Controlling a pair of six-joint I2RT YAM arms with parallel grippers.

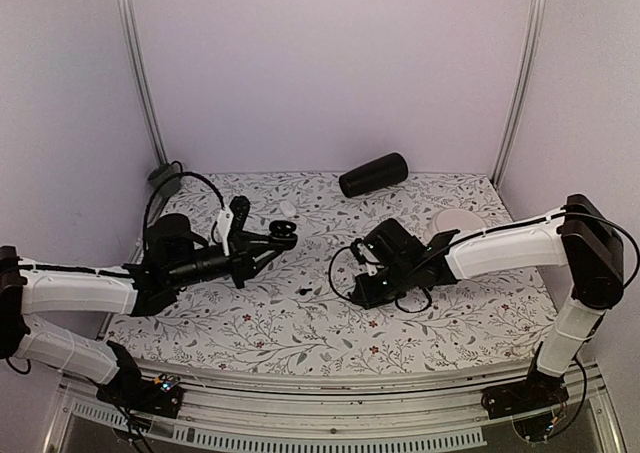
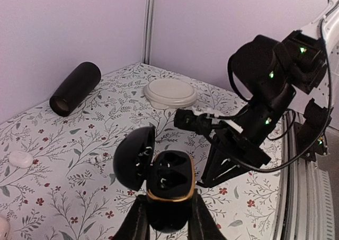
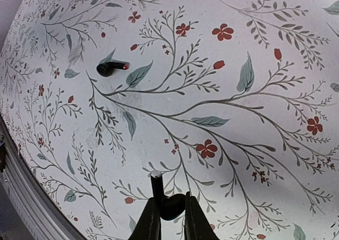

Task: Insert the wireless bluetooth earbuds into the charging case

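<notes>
My left gripper is shut on the black charging case, whose lid stands open and whose inside faces the left wrist camera. In the top view the case is held above the table, left of centre. My right gripper is shut on one black earbud, its stem pointing away from the fingers. A second black earbud lies on the floral tabletop, apart from the right gripper. Both arms are apart from each other, and the held earbud is away from the case.
A black cylinder lies at the back of the table. A round white container sits at the back right, and a small white object lies on the left. Much of the patterned table in front is bare.
</notes>
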